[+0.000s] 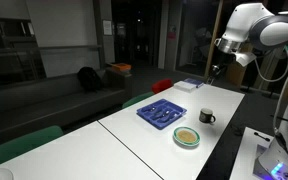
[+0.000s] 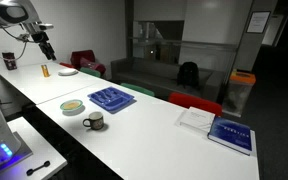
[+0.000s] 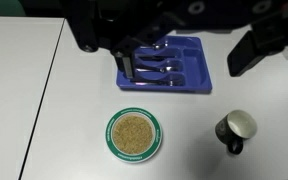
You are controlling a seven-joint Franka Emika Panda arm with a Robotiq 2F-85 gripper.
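Note:
My gripper is open, its dark fingers wide apart with nothing between them. It hangs well above the white table. Below it lies a blue cutlery tray [image 3: 203, 70] holding several metal utensils, partly covered by the gripper. A round dish with a green and white rim [image 3: 134, 135], filled with something tan and grainy, sits beside the tray. Toward the right of the wrist view stands a mug [image 3: 236, 130], dark outside and pale inside. In the second exterior view, the mug [image 2: 94, 122] is upright near the table edge, the dish [image 2: 72, 106] close by.
A dark blue box or book [image 2: 232, 134] and a white flat item [image 2: 196, 121] lie at one table end. An orange bottle [image 2: 45, 70] and a white plate [image 2: 68, 71] are at the other side. Much of the white table [image 1: 109, 145] is bare.

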